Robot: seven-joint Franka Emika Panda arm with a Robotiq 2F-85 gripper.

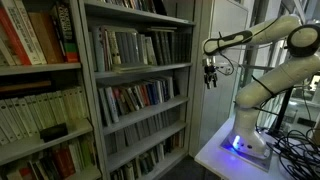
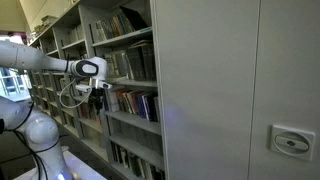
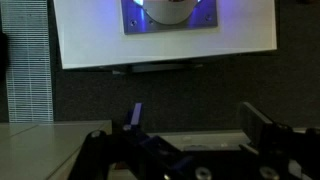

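Note:
My gripper point(image 1: 211, 82) hangs in the air in front of the bookshelves, fingers downward. In the wrist view its two dark fingers point(image 3: 136, 116) stand well apart at the lower edge of the picture. The fingers are open, with dark floor and a light grey surface showing between them. The same gripper point(image 2: 99, 99) appears from another side in the second exterior view, beside the books point(image 2: 135, 103). No object is in its grasp.
The arm's base stands on a white table point(image 1: 222, 158), whose edge ends above dark floor point(image 3: 190, 97). Tall bookshelves point(image 1: 88, 78) full of books rise behind and to the side. A large white panel point(image 2: 215, 80) fills the right of the second exterior view. Cables point(image 1: 298, 150) lie beside the base.

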